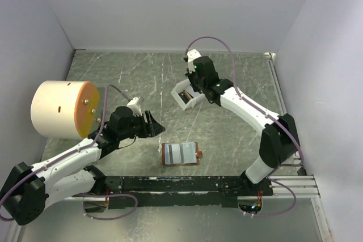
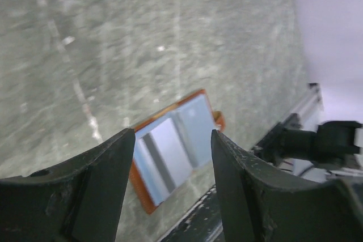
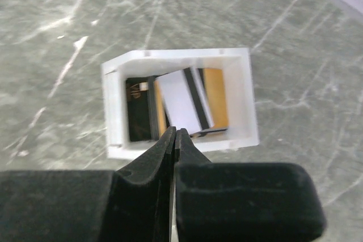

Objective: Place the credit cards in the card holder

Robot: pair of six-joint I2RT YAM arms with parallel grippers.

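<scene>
A white box (image 3: 116,106) holds several cards, white, black and tan (image 3: 181,97), at the table's back middle. My right gripper is shut above it, nothing visible between its fingers; in the top view it partly covers the box (image 1: 187,101). The card holder (image 1: 180,153) (image 2: 170,151), a brown-edged wallet with clear sleeves, lies open at the front middle. My left gripper is open above and left of it, empty.
A large cream cylinder with an orange face (image 1: 57,109) lies at the left. Grey marble table (image 1: 238,140) is clear around the box and holder. Walls enclose the sides and back.
</scene>
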